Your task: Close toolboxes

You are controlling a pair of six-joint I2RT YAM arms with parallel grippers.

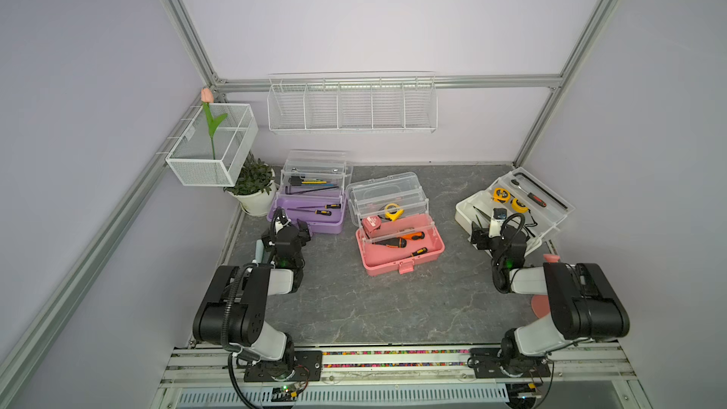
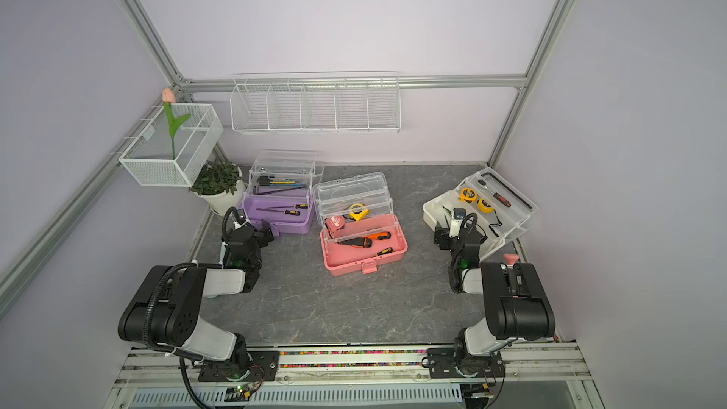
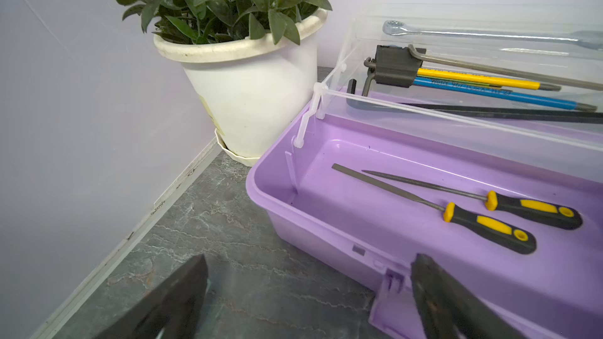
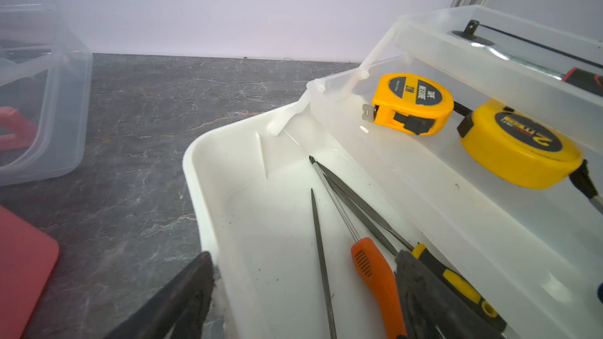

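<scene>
Three toolboxes stand open with tiered trays raised: purple (image 1: 318, 223) at left, pink (image 1: 401, 257) in the middle, white (image 1: 469, 212) at right, all with tools inside. My left gripper is open at the front left of the purple box (image 3: 295, 226), beside its latch (image 3: 389, 295), with nothing between its fingers. My right gripper is open over the near-left end of the white box (image 4: 220, 169), above screwdrivers and files, empty. The pink box's near tray holds tools; its clear upper section leans back.
A potted plant (image 3: 245, 88) stands behind left of the purple box against the wall. A wire basket (image 1: 204, 174) with a tulip hangs above it; another rack (image 1: 352, 106) is on the back wall. Bare table (image 1: 356, 310) lies in front of the pink box.
</scene>
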